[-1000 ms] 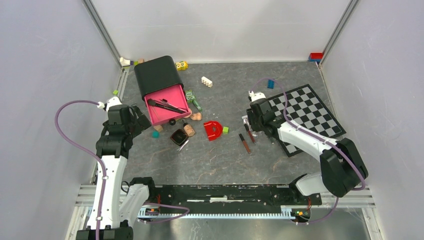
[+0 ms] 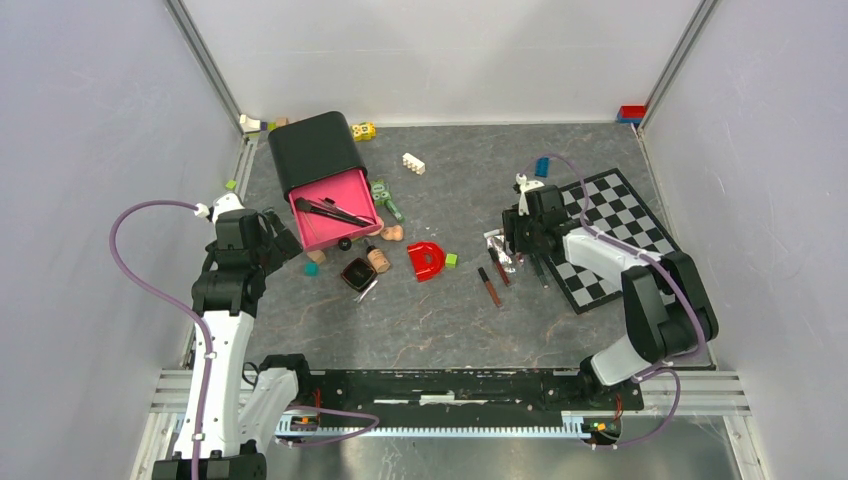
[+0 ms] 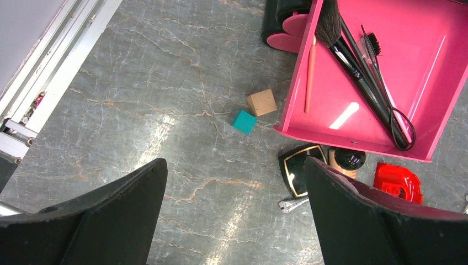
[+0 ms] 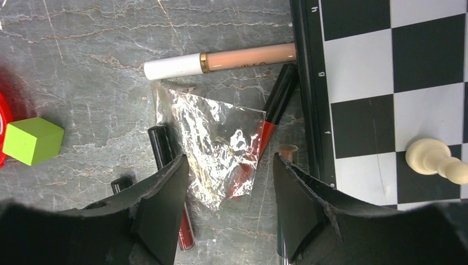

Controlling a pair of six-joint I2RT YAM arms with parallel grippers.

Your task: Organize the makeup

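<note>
Above a clear packet (image 4: 218, 141) and several lip tubes, my right gripper stands open, nothing between its fingers. A peach tube with a white cap (image 4: 174, 67) lies at the packet's far side. One dark red tube (image 4: 186, 232) is partly behind the left finger; a black-capped red one (image 4: 281, 96) runs under the packet. My left gripper is open over bare table, beside the pink drawer (image 3: 331, 131), which holds brushes (image 3: 361, 80) and a pink stick (image 3: 310, 77). A black compact (image 2: 358, 274) and a beige bottle (image 2: 378, 259) lie in front of the drawer.
A chessboard (image 2: 615, 225) lies right of the tubes, with a pale chess piece (image 4: 433, 157) on it. A red toy (image 2: 426, 260) and a green cube (image 2: 451, 260) sit mid-table. The table's front middle is clear.
My right gripper has shifted down, to the right and slightly nearer the back, staying over the packet and tubes. The left arm and the drawer have not moved.
</note>
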